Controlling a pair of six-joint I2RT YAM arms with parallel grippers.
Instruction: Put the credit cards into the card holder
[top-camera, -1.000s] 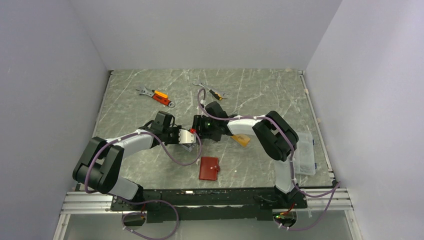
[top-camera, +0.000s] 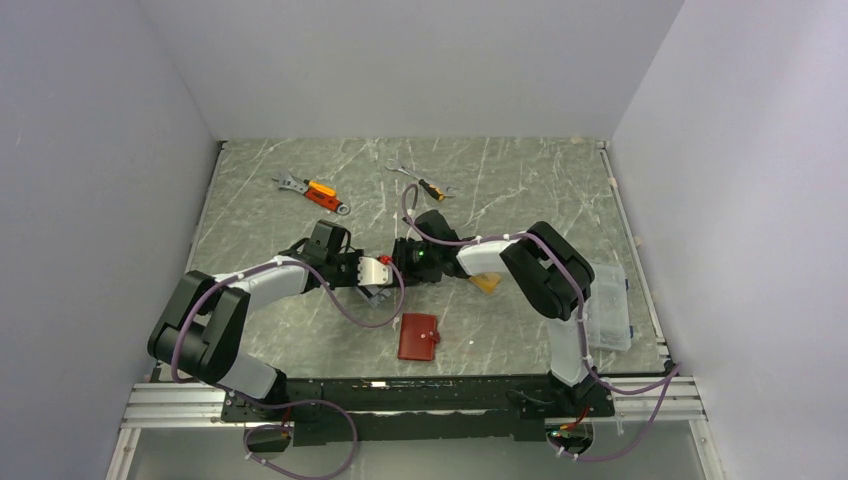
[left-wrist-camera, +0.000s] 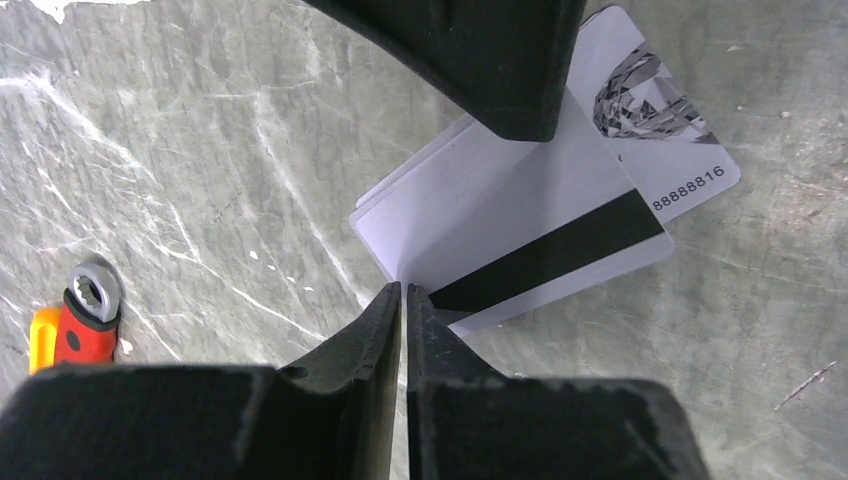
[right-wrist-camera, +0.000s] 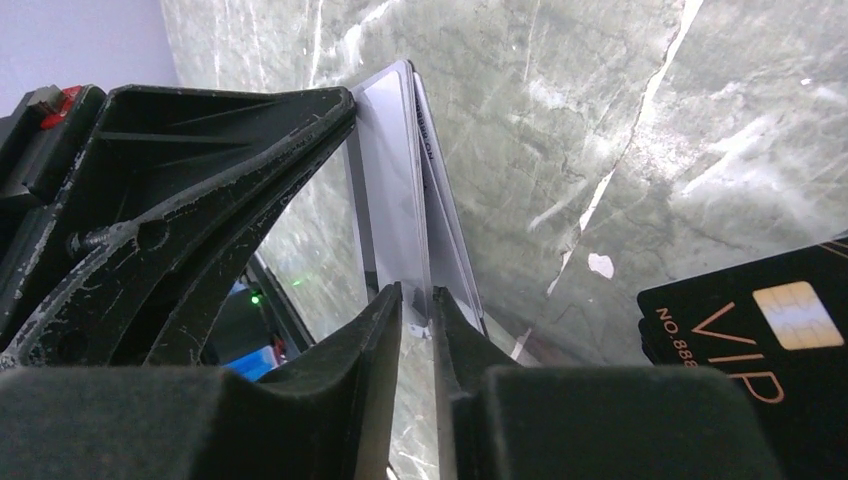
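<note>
A small stack of white cards (left-wrist-camera: 510, 210) with a magnetic stripe lies under both grippers. My left gripper is shut on a card corner at the stack's edge. In the right wrist view my right gripper has its fingertips close around an end of the cards (right-wrist-camera: 385, 170); whether it grips is unclear. Black VIP cards (right-wrist-camera: 750, 310) lie to the right in that view. The red-brown card holder (top-camera: 418, 336) lies on the table below the grippers in the top view.
Wrenches and screwdrivers (top-camera: 315, 194) lie at the back. A yellow item (top-camera: 486, 282) is partly under the right arm. A clear plastic box (top-camera: 608, 310) stands at the right. The table's front middle around the holder is mostly clear.
My right gripper has shifted slightly toward the front and right in the top view. The left arm has moved only very slightly.
</note>
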